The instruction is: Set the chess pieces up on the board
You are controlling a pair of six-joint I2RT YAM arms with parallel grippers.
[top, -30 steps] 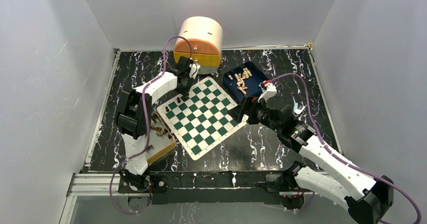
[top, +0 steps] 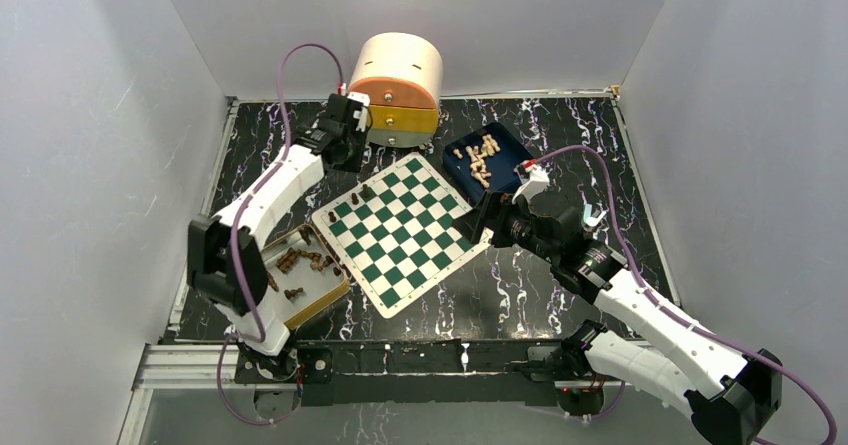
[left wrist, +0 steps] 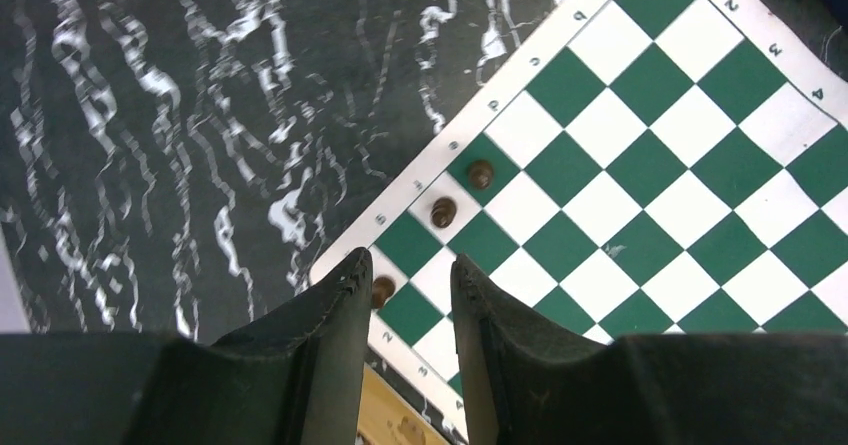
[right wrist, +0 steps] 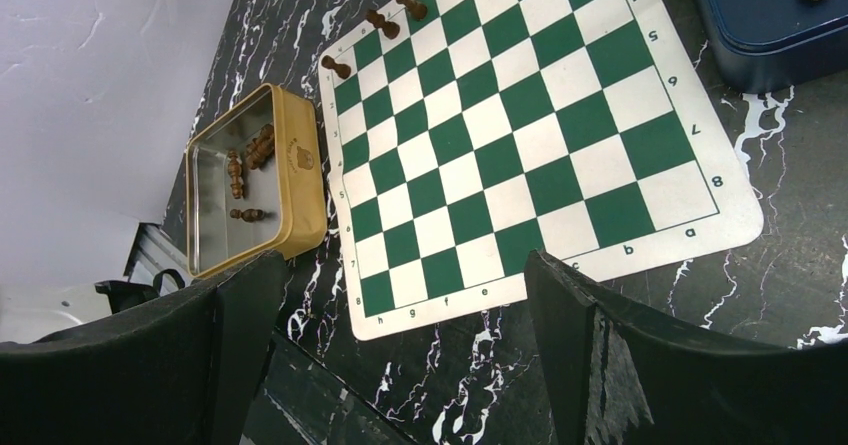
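Observation:
Three dark brown pieces stand along the back-left edge of the green-and-white chessboard (top: 400,255): a piece (left wrist: 480,173), another (left wrist: 443,212), and one (left wrist: 382,290) nearer the corner. My left gripper is raised above that edge, fingers apart, nothing visible between them. The gold tray (right wrist: 295,180) at the board's left holds loose brown pieces; the navy tray (top: 505,145) behind the board's right holds pale pieces. My right gripper (top: 480,215) hangs open over the board's right side; in its wrist view nothing is between its fingers.
A toy chest with coloured drawers (top: 395,80) stands behind the board. Grey walls enclose the marble table on three sides. Bare tabletop lies in front of the board's right part and to the left of its back corner.
My left arm has risen and pulled back leftward from the board's back-left edge, where a brown piece now shows standing. The right arm is unchanged.

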